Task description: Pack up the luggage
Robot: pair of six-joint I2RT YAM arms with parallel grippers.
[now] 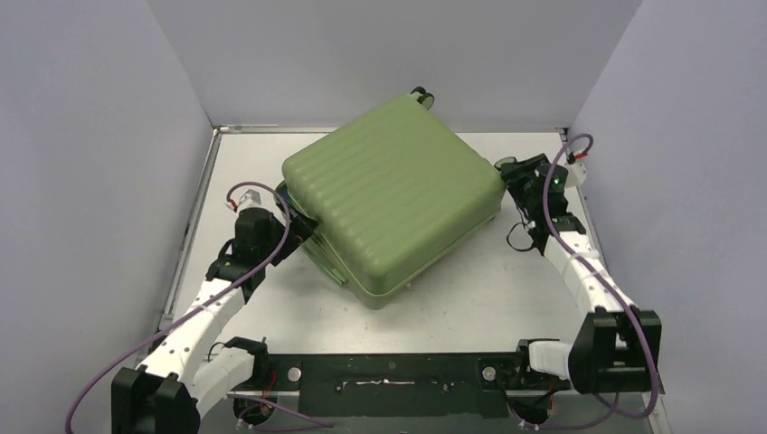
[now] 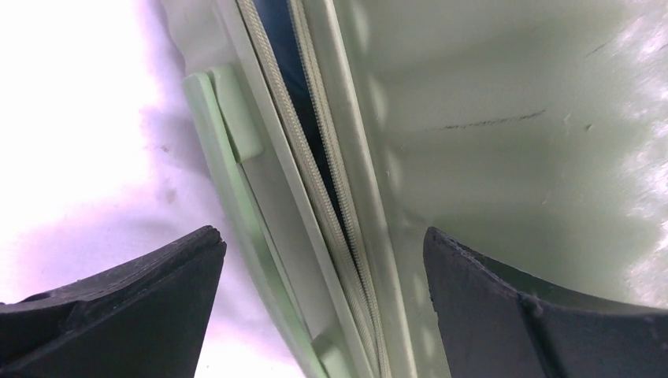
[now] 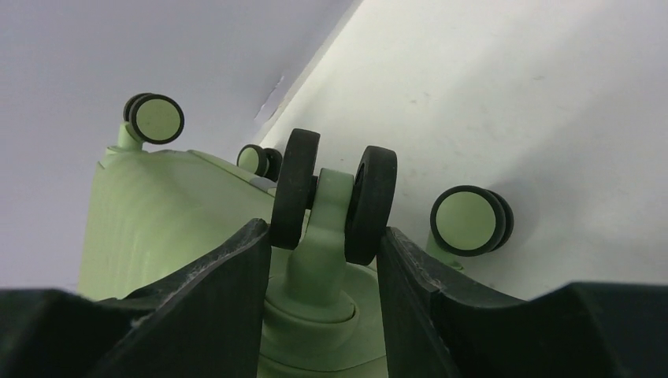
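A green ribbed suitcase point(image 1: 398, 181) lies tilted diagonally across the white table, its lid slightly ajar over the base. Its handle point(image 2: 250, 228) runs along the side facing the left arm, beside a zipper point(image 2: 331, 173) whose two rows stand apart over dark blue lining. My left gripper point(image 1: 303, 237) is at that side, open, its fingers point(image 2: 130, 307) apart with the edge passing between them. At the suitcase's right corner, my right gripper has its fingers point(image 3: 228, 276) part open on either side of a wheel point(image 3: 373, 201); whether they press on it is unclear.
Another pair of wheels point(image 1: 423, 96) sticks up at the far corner. Walls point(image 1: 702, 181) enclose the table point(image 1: 470, 298) at the back and sides. Bare tabletop shows at the front and right.
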